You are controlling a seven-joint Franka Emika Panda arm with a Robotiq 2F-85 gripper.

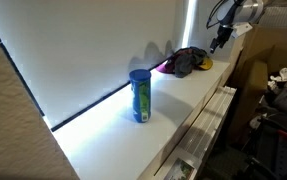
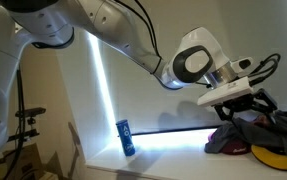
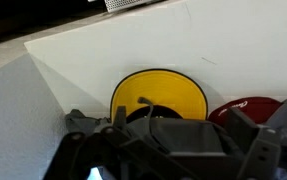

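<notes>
On the white surface [image 1: 161, 118] lies a pile of caps: a dark grey one [image 1: 186, 60], a yellow one [image 3: 165, 90] and a maroon one [image 3: 245, 106]. My gripper [image 1: 218, 42] hangs above the pile's right end in the first exterior view. In the second exterior view the gripper [image 2: 245, 106] stands over the caps from the left. The wrist view looks down on the yellow cap's round brim, with dark cloth [image 3: 198, 135] lying across it. The fingers are open, and no cap shows held between the fingers. The dark fingers hide part of the cloth.
A blue canister [image 1: 140, 95] stands upright on the surface, well apart from the caps. The white wall [image 1: 83, 45] runs right behind the pile. A white radiator lies along the front edge. Between canister and caps the surface is clear.
</notes>
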